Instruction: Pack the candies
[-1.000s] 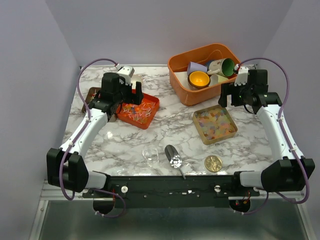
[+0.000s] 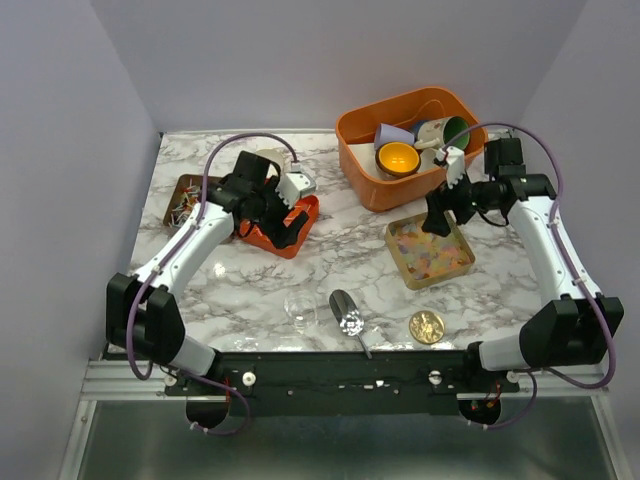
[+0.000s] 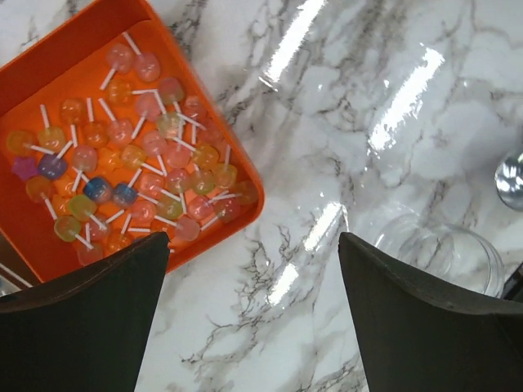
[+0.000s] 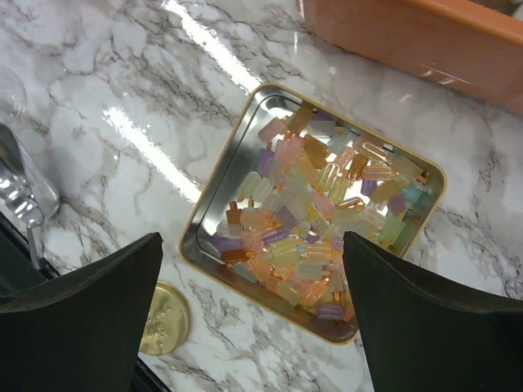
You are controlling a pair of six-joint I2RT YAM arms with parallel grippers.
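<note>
Lollipops point(image 3: 131, 155) in many colours fill the orange tray point(image 3: 241, 229), which lies beneath my left gripper. That gripper is open and empty. Wrapped-looking gummy candies point(image 4: 310, 212) in pale colours fill the gold-rimmed metal tray point(image 4: 214, 175). Over this tray my right gripper hangs open with nothing between its fingers. A clear glass jar point(image 2: 301, 308) sits on the marble at centre front. To its right rests a metal scoop point(image 2: 347, 314), handle towards the front edge. The round gold lid point(image 2: 426, 327) lies flat at front right.
A large orange bin point(image 2: 365, 190) with cups and a yellow bowl point(image 2: 398, 158) stands at the back. A brown tray point(image 2: 174, 195) is partly hidden behind my left arm. Bare marble lies between the two candy trays.
My left gripper has moved right and towards the front, over the orange tray's edge. The right gripper has shifted left and slightly forward over the metal tray. The objects have stayed put.
</note>
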